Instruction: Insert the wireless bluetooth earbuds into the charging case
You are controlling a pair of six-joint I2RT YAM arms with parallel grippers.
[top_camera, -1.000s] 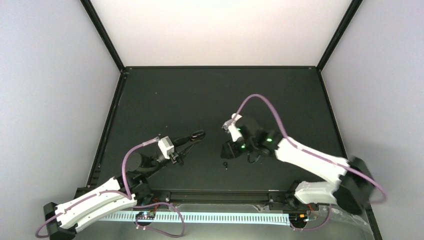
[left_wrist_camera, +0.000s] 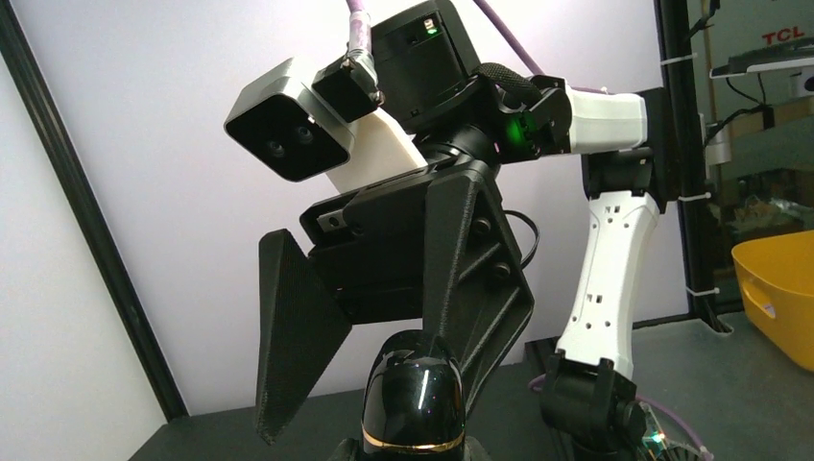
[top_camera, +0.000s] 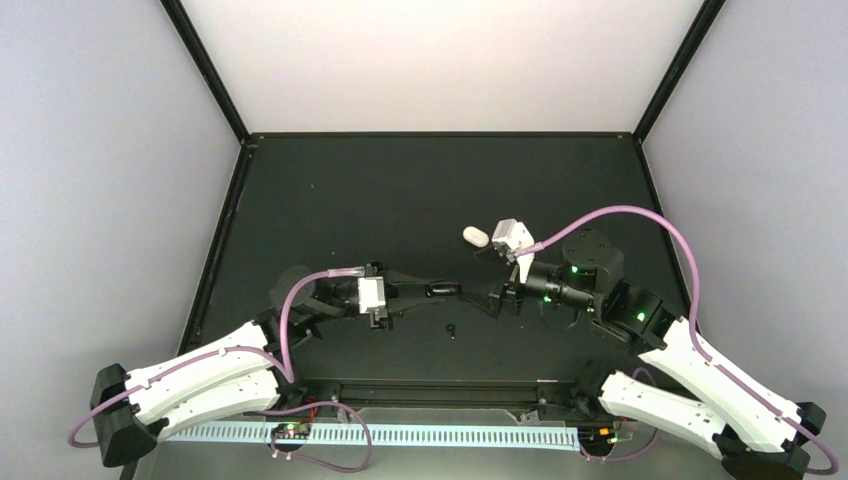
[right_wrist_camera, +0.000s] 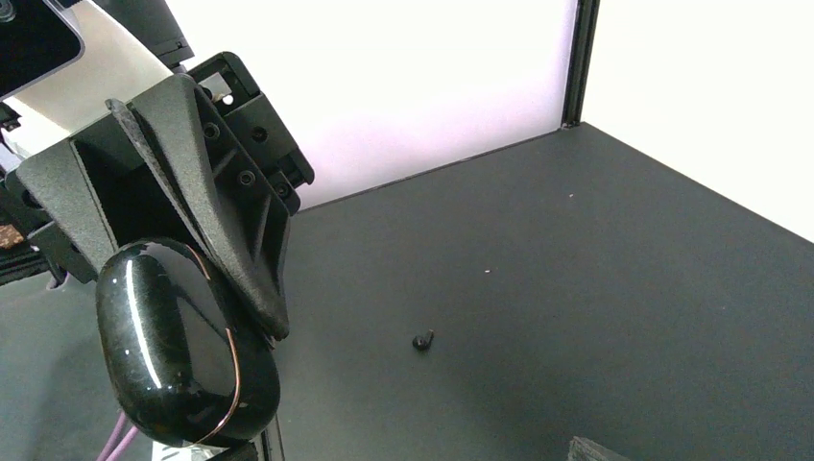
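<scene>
A glossy black charging case (right_wrist_camera: 182,346) with a thin gold line is held in my left gripper (top_camera: 441,290), which is shut on it; its lid looks closed. My right gripper stands open, its fingers turned towards the case with nothing gripped. In the left wrist view one of its fingers (left_wrist_camera: 288,336) hangs to the left of the case, and the other is partly behind it. A small black earbud (right_wrist_camera: 422,341) lies on the table, towards the front from the case in the top view (top_camera: 451,329).
A white oval object (top_camera: 475,236) lies on the black table (top_camera: 330,200), close to the right gripper's camera. The far part of the table is clear. A yellow basket (left_wrist_camera: 778,288) stands outside the work area.
My left gripper has carried the case to the right, straightening towards the right arm. The right gripper has swung right and opened, uncovering the white object, and now faces the case.
</scene>
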